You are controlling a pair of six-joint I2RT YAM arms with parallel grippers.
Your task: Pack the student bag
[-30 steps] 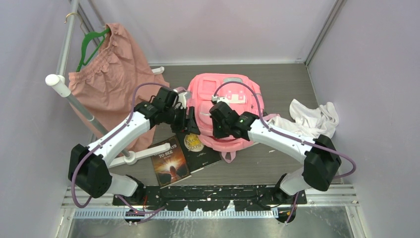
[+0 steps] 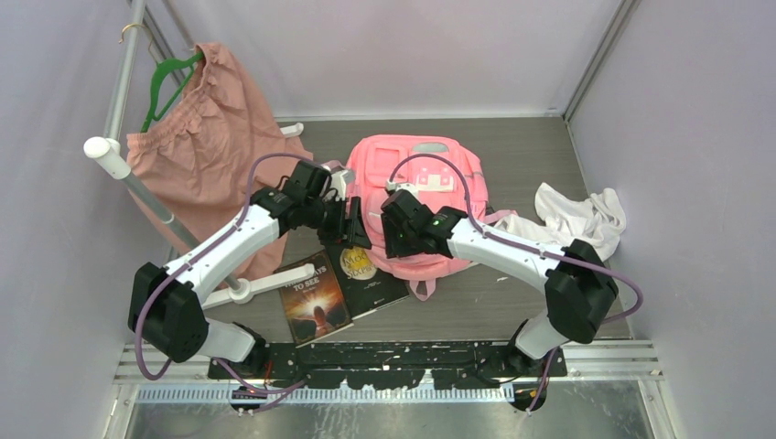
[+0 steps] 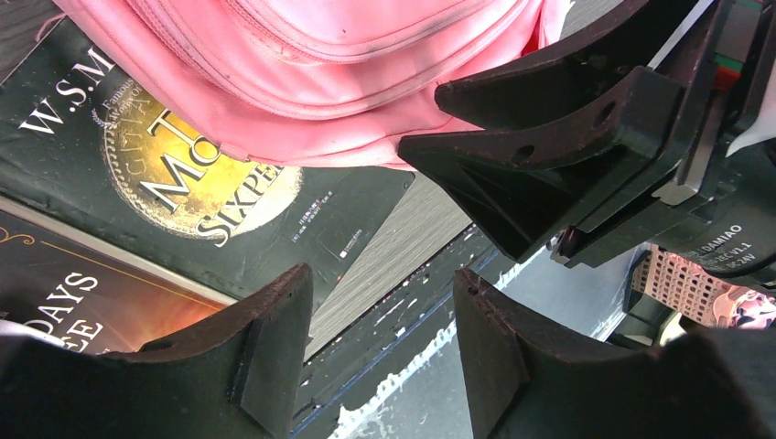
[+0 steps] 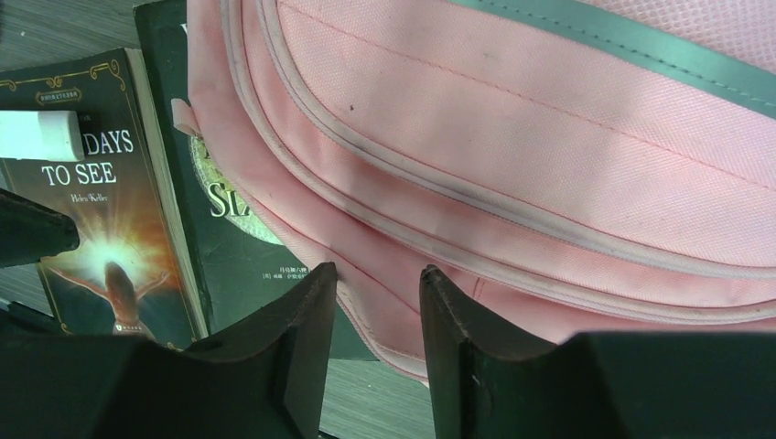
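The pink student bag [image 2: 421, 160] lies flat at the middle of the floor. Two books are partly beside and under its lower left: a dark one with a yellow emblem [image 3: 119, 210] and an orange-brown one [image 2: 311, 302]. My left gripper hangs over the books at the bag's left, fingers apart with nothing between them. My right gripper is low over the bag's front zipped edges, open, its tips by the pink fabric; no held thing shows. In the left wrist view the right gripper's black body is close by on the right.
A clothes rail [image 2: 164, 211] with a pink garment [image 2: 206, 137] on a green hanger stands at the left. A white cloth [image 2: 586, 219] is crumpled at the right. Bare floor [image 2: 512, 146] shows behind the bag. The two arms are very close together.
My right gripper and arm have shifted slightly toward the left. The left arm, bag and books look almost unchanged.
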